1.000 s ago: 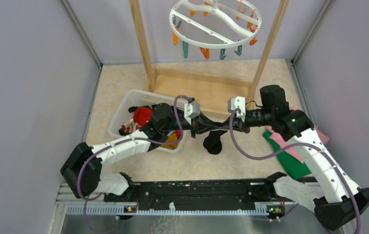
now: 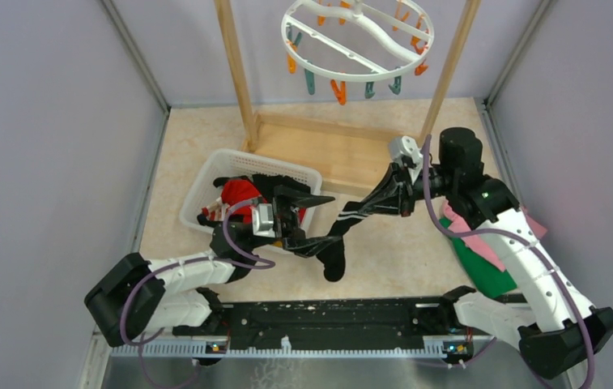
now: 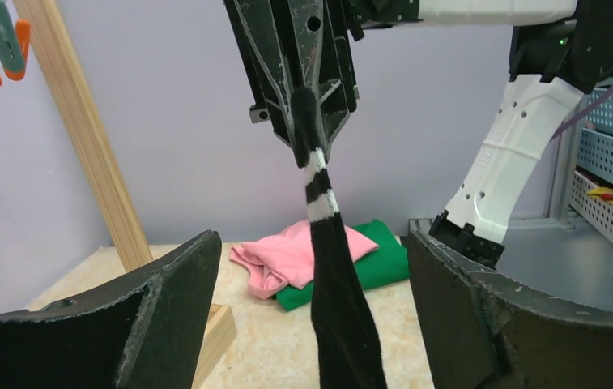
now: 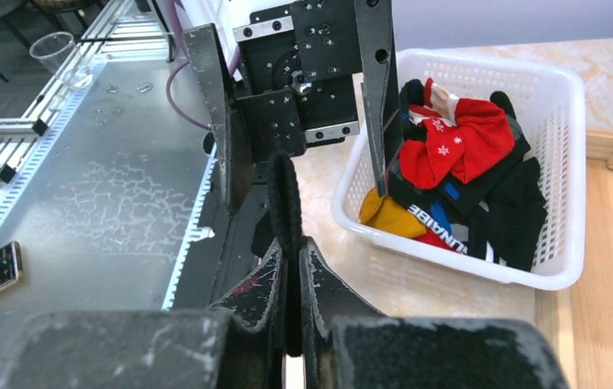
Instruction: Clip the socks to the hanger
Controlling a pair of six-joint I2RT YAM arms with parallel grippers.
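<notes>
A black sock (image 2: 334,258) with white stripes dangles from my right gripper (image 2: 372,209), whose fingers are closed on its cuff. In the right wrist view the cuff (image 4: 285,203) stands pinched between the fingertips. My left gripper (image 2: 312,223) has its fingers spread, to the left of the sock. From the left wrist view, the sock (image 3: 339,300) hangs in the gap beyond the spread fingers (image 3: 153,324), and neither finger appears to touch it. The round white hanger (image 2: 355,74) with orange and green clips (image 2: 338,91) hangs at the top of the top view.
Under the left forearm is a white basket (image 2: 197,190) of socks. Wooden posts (image 2: 236,73) hold a frame around a wooden base (image 2: 327,150). Pink cloth (image 2: 481,247) and green cloth (image 2: 489,275) lie at right. Bare tabletop shows at the middle front.
The left gripper has opened away from the sock and drawn back to the left. The right gripper has risen slightly, and the sock now hangs longer and lower left.
</notes>
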